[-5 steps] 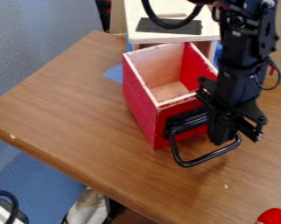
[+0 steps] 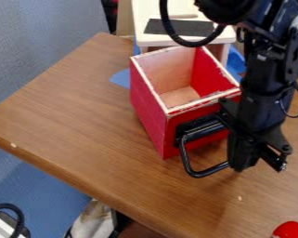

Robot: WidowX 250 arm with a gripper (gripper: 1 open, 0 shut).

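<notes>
A red wooden box (image 2: 158, 111) with a pale wood interior stands open-topped on the wooden table (image 2: 77, 139). On its near right end is a black panel with a black bar handle, hanging low over the table. The black gripper (image 2: 259, 153) is beside that end of the box, at the handle's right side; whether its fingers are shut on the handle is unclear.
A white stool-like object (image 2: 151, 9) with a dark top panel stands behind the box, with blue material nearby. A red round object (image 2: 289, 230) lies at the bottom right corner. The table's left part is clear; its edge borders a drop at lower left.
The arm and gripper have moved a little to the right, away from the box's middle. The box looks nearly unchanged.
</notes>
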